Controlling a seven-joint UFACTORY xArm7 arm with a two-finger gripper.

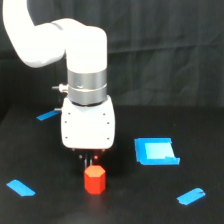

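A red six-sided block [95, 180] stands on the dark surface, low and left of the middle in the camera view. My gripper [89, 158] comes down from above, its white hand just over the block. The dark fingers are close together at the block's upper edge. Against the dark background their tips are hard to make out, and the block covers part of that area. Whether the block is between them or just in front of them cannot be told.
A blue square with a pale centre [157, 152] lies to the right. Blue strips lie at front left [20, 188], front right [191, 196] and behind the arm [48, 115]. Dark surface between them is clear.
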